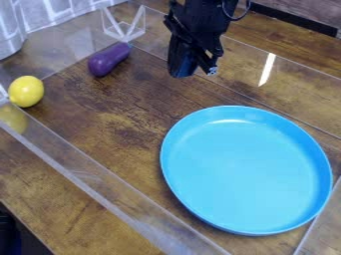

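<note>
The dark gripper hangs over the back middle of the wooden board, shut, with nothing visible between its fingers. A purple eggplant lies to its left. A large blue plate fills the front right, below the gripper. A yellow lemon sits at the left edge.
A clear plastic object stands at the back left. Clear plastic walls border the board at left and front. The middle and back right of the wooden surface are free.
</note>
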